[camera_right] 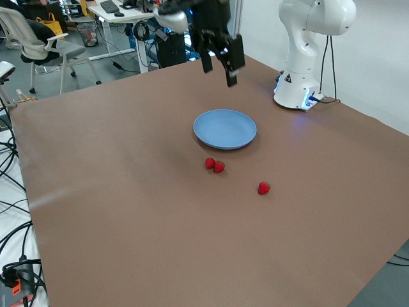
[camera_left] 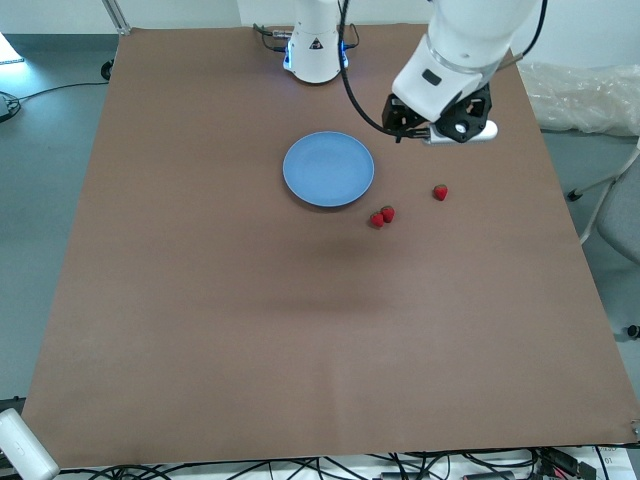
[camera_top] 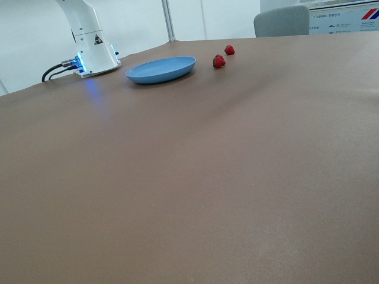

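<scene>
A blue plate [camera_left: 328, 168] [camera_top: 160, 69] [camera_right: 224, 128] lies on the brown tabletop [camera_left: 300, 320]. Three red strawberries sit beside it: two close together [camera_left: 387, 214] [camera_right: 218, 166] and one apart [camera_left: 440, 192] [camera_right: 264, 188]. In the top view the strawberries [camera_top: 218, 61] are at the back, right of the plate. My black gripper [camera_right: 220, 70] hangs in the air above the table behind the plate, high over it; in the left view it is mostly hidden under the white arm housing. It is open and holds nothing.
The white robot base [camera_left: 313, 52] stands at the table's back edge with cables. A chair [camera_left: 620, 210] is beside the table, and cables run along the near edge [camera_left: 420, 465]. Most of the tabletop is clear.
</scene>
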